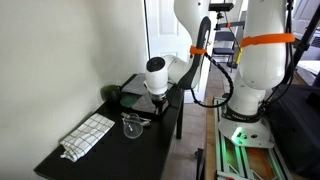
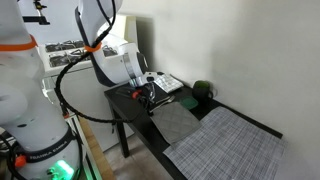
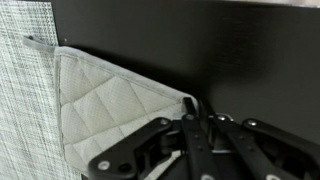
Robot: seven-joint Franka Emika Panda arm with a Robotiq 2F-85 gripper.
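A grey quilted pot holder [image 3: 105, 100] with a hanging loop fills the left of the wrist view, its near corner at my gripper. The fingers are shut on that corner. In exterior view 2 the pot holder [image 2: 178, 122] appears as a grey sheet beside my gripper [image 2: 150, 110], over the dark table. From exterior view 1, my gripper [image 1: 158, 106] is low at the table's right part, and the arm hides some of the cloth. How much of the pot holder touches the table is hard to tell.
A checked mat [image 2: 225, 148] covers one end of the dark table; a white cloth [image 1: 88, 136] shows toward the other end in exterior view 1. A clear glass item [image 1: 132, 127] lies near the middle. A dark cup [image 1: 110, 93] stands by the wall. The front-left tabletop is clear.
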